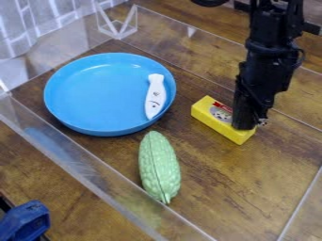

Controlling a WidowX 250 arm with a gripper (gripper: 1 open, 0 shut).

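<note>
My black gripper (248, 115) reaches down from the top right, its tip over the right half of a yellow block (212, 120) with a small printed label on the wooden table. Whether the fingers are open or shut on the block is hard to tell, as they are dark and partly hide it.
A blue plate (85, 94) at the left carries a white item (153, 95) with a small face. A green corn-like object (160, 168) lies in front. A blue object (22, 223) is at the bottom left corner. The right foreground table is clear.
</note>
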